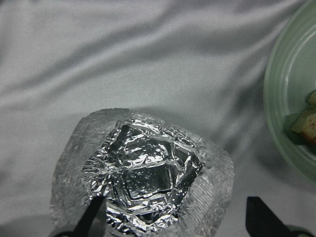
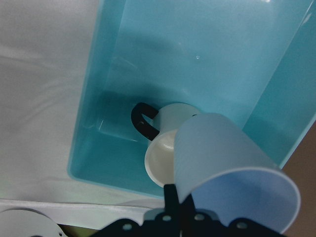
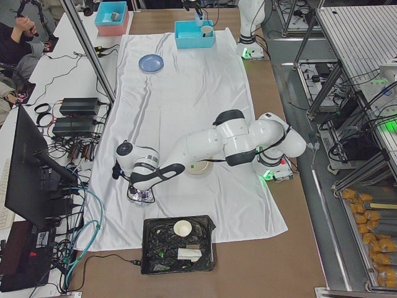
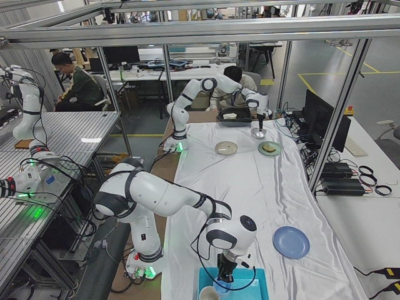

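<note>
My left gripper is open above a crumpled foil piece [image 1: 143,173] on the white cloth, beside a green plate [image 1: 281,118] with food on it. In the right wrist view, my right gripper is shut on a light blue cup [image 2: 222,148], tilted above a blue bin [image 2: 118,29]. A white mug with a black handle [image 2: 168,123] lies in the bin, partly hidden by the cup.
A blue plate [image 4: 291,242] lies on the cloth near the bin. A cream plate [image 4: 226,148] and a black tray [image 3: 151,242] are at the other end of the cloth from the bin. The middle of the cloth is clear.
</note>
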